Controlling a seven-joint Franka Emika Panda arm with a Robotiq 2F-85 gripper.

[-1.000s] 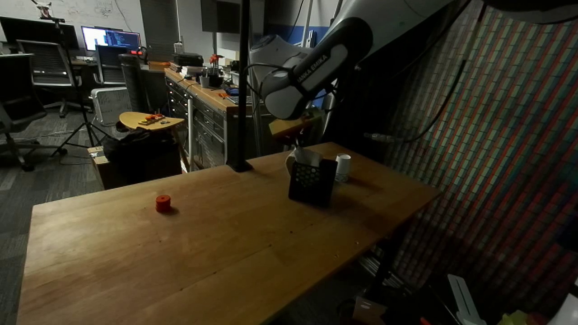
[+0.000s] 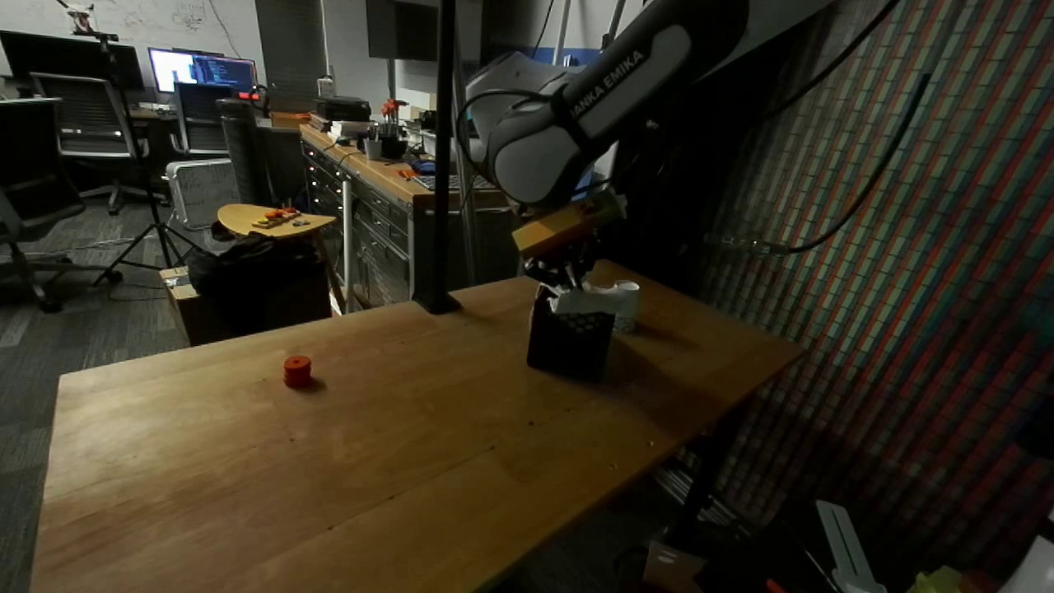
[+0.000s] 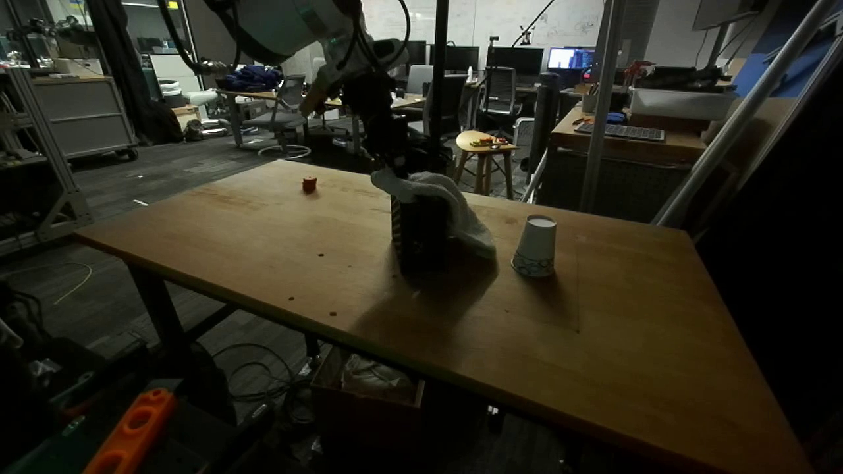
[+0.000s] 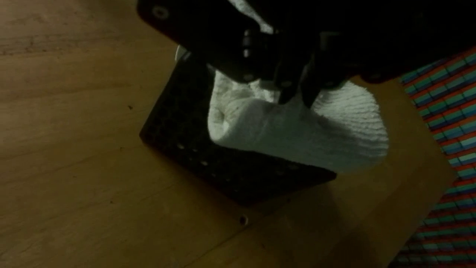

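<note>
A white cloth (image 4: 294, 129) is pinched in my gripper, which is shut on it just above a black mesh box (image 4: 223, 165). In exterior view 1 the cloth (image 2: 583, 298) lies across the top of the box (image 2: 568, 341). From the other side, exterior view 2 shows the cloth (image 3: 466, 217) draped over the rim and hanging down beside the box (image 3: 423, 237), low near the tabletop. The arm and the cloth hide the inside of the box.
A white paper cup (image 3: 535, 249) stands upside down beside the box. Toward the table's other end sits a small red stack (image 2: 297, 371). Most of the wooden table (image 2: 395, 445) is bare. A dark vertical post (image 2: 445, 158) rises at the table's back edge.
My gripper has moved to the right in exterior view 1, nearer the viewer, bringing the cloth over the box's front top edge. The box, cup and red stack appear to be where they were.
</note>
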